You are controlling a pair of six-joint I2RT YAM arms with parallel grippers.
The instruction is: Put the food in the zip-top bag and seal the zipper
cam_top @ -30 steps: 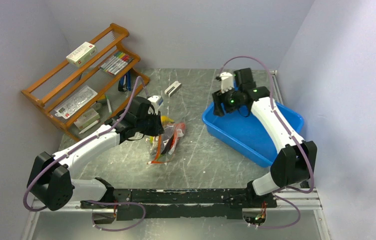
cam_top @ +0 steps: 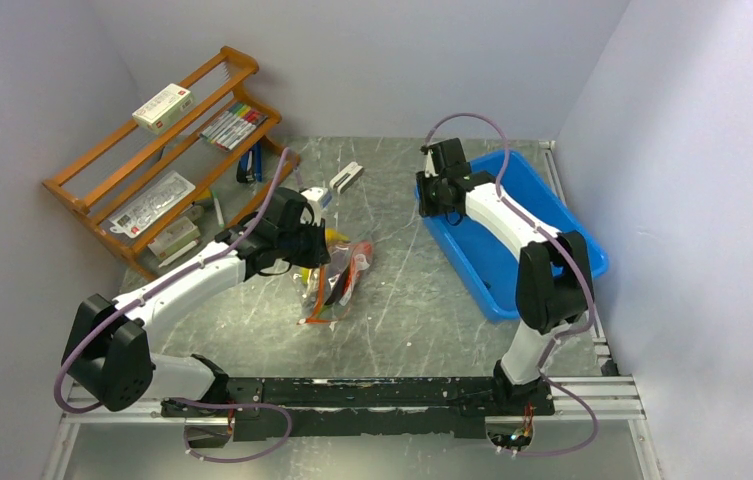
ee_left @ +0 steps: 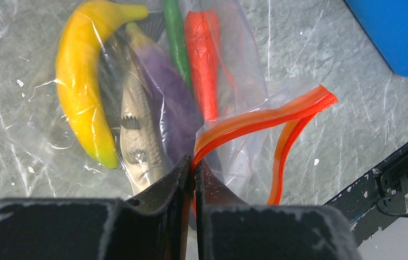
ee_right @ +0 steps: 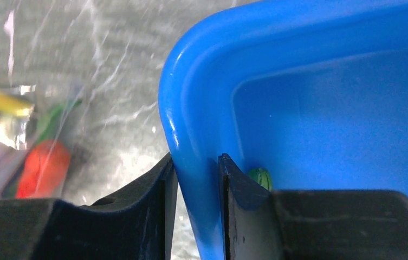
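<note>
The clear zip bag (cam_top: 332,285) lies mid-table, holding a banana (ee_left: 82,81), an eggplant (ee_left: 174,108), a fish (ee_left: 136,135), a green vegetable (ee_left: 177,38) and a red item (ee_left: 201,65). My left gripper is shut on the bag's orange zipper edge (ee_left: 256,122), which loops open. My right gripper is shut on the rim of the blue bin (ee_right: 190,92); a green item (ee_right: 259,176) shows inside the bin.
A wooden rack (cam_top: 112,190) with boxes and markers stands at the back left. A small white object (cam_top: 347,176) lies behind the bag. The table front is clear.
My right gripper has taken the bin's rim and moved toward the back, the bin shifting with it. The left gripper moved slightly with the bag edge earlier.
</note>
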